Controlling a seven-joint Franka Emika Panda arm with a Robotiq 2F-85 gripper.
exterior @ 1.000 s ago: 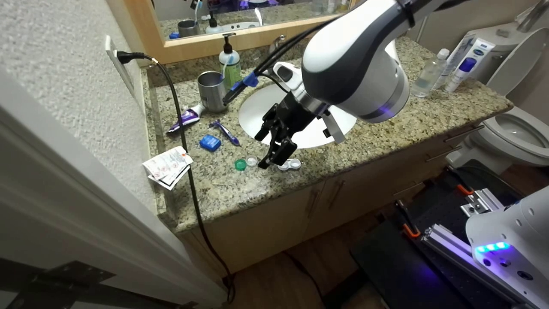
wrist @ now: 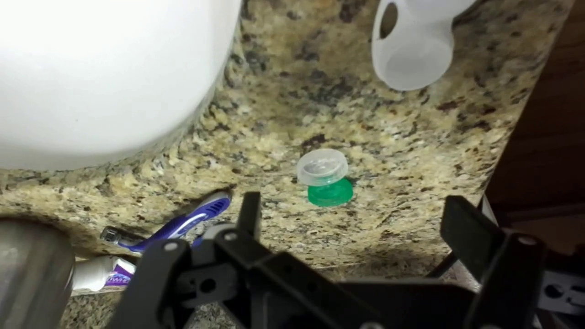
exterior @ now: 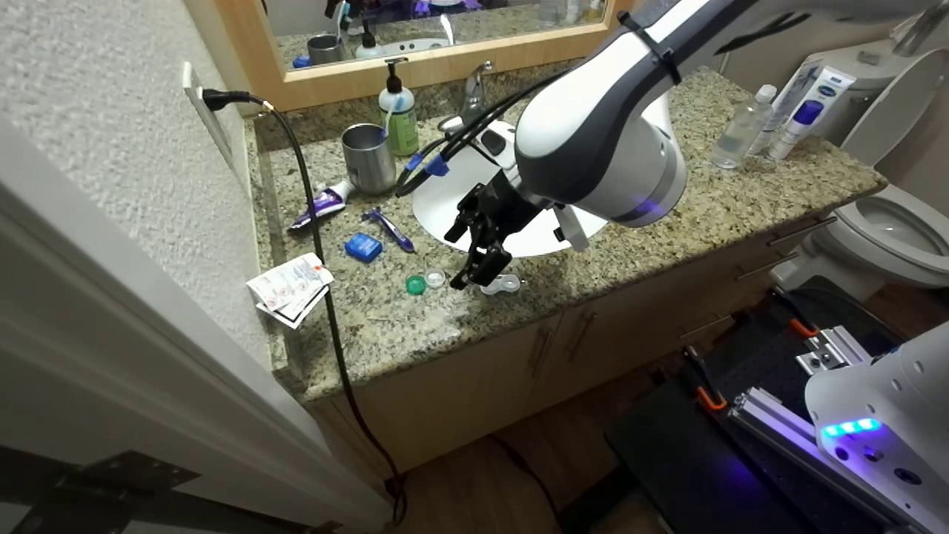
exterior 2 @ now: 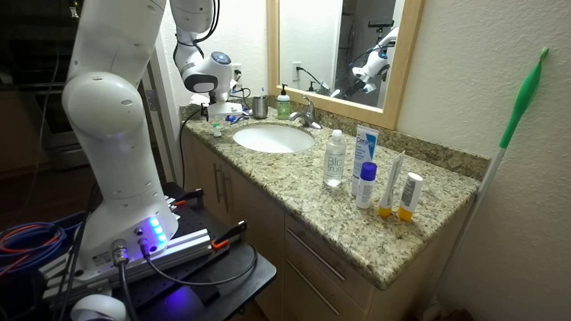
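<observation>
My gripper stands open, its black fingers (wrist: 251, 214) wide apart with nothing held between them. In the wrist view, a clear cap (wrist: 322, 167) and a green cap (wrist: 330, 193) appear between and just ahead of the fingertips. Exterior view 1 shows these caps side by side on the granite counter, left of my gripper (exterior: 460, 258). The white contact lens case (wrist: 414, 57) lies open-topped near the counter's front edge; in exterior view 1 my gripper partly covers it.
The white sink (exterior: 445, 200) lies behind the gripper. A blue-purple razor (exterior: 391, 231), blue box (exterior: 362, 248), toothpaste tube (exterior: 322, 205) and metal cup (exterior: 368, 159) occupy the counter's left part. A black cable (exterior: 322, 249) hangs over the left end. Bottles (exterior 2: 334, 160) stand far right.
The arm's wrist housing has shifted left and slightly down, with its tilt altered. My gripper has moved only a little and remains open. Caps and lens case lie where they were.
</observation>
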